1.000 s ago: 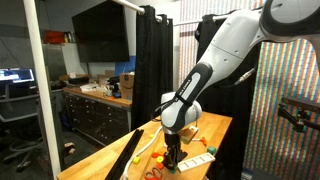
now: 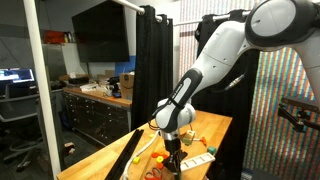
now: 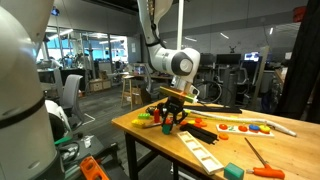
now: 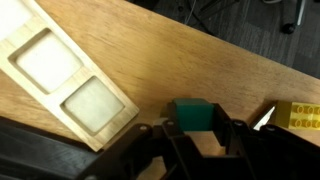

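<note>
Between the dark fingers of my gripper is a small green block (image 4: 193, 112), and the fingers are shut on it. From the second exterior view, my gripper (image 3: 172, 117) is low over the table near its front edge, with the green block (image 3: 167, 127) just beneath. In the first exterior view, my gripper (image 2: 176, 160) points down beside a pale tray. How far the block is from the tabletop cannot be told.
The pale compartment tray (image 4: 88, 95) lies beside my gripper, its visible compartments empty. Another green block (image 3: 234, 172) and an orange-handled tool (image 3: 266, 172) lie beyond it. A yellow brick (image 4: 300, 115) is on the other side. Colored pieces crowd the table behind.
My gripper has shifted slightly down and toward the table's near edge in the first exterior view. The tray and surrounding pieces stay where they were.
</note>
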